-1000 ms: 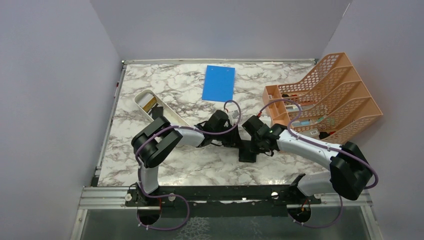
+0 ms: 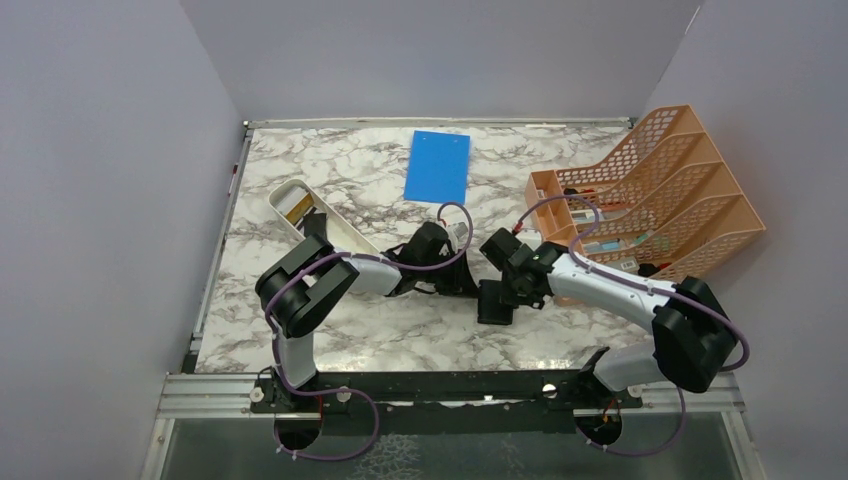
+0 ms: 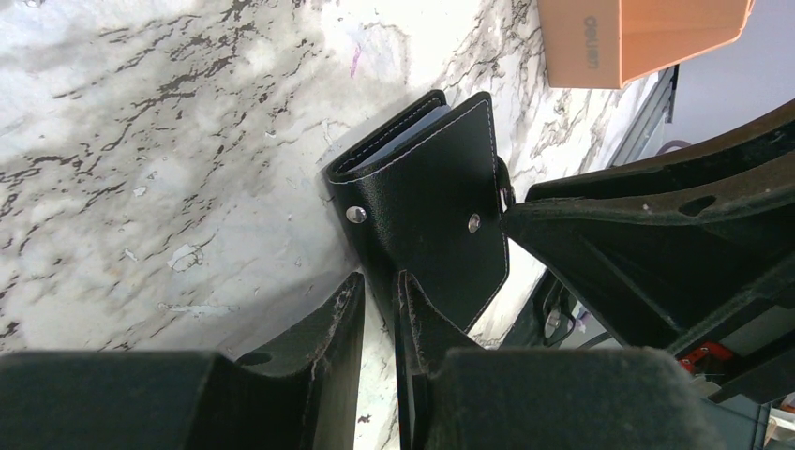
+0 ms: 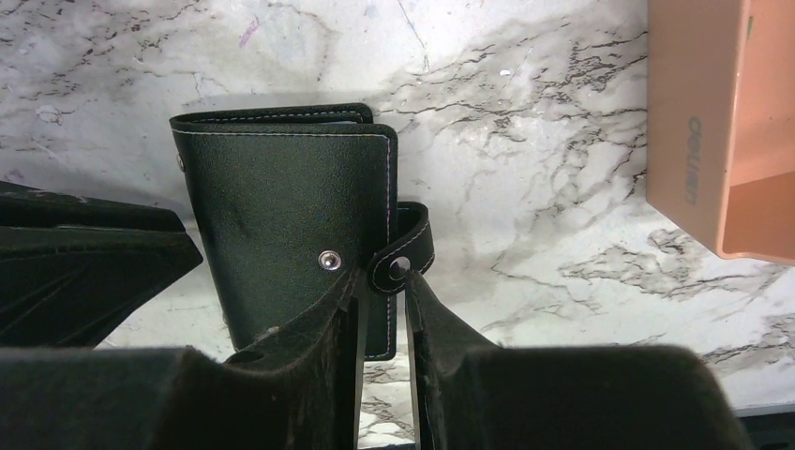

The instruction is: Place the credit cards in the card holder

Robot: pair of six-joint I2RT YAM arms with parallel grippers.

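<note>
The black card holder lies folded on the marble table between both grippers. In the left wrist view, pale inner layers show at its top; whether they are cards I cannot tell. My left gripper is at the holder's spine side, fingers close together with the holder's edge between them. My right gripper stands partly open at the opposite side, fingertips by the snap strap, which sticks out past the cover unfastened. A metal snap shows on the cover. Loose credit cards cannot be made out.
An orange sectioned rack with several items stands at the right. To the left is a white tray, partly under my left arm. A blue sheet lies at the back. The front-left table is clear.
My left gripper has shifted slightly left and toward the front. My right gripper has moved a little to the left. The card holder stays in place.
</note>
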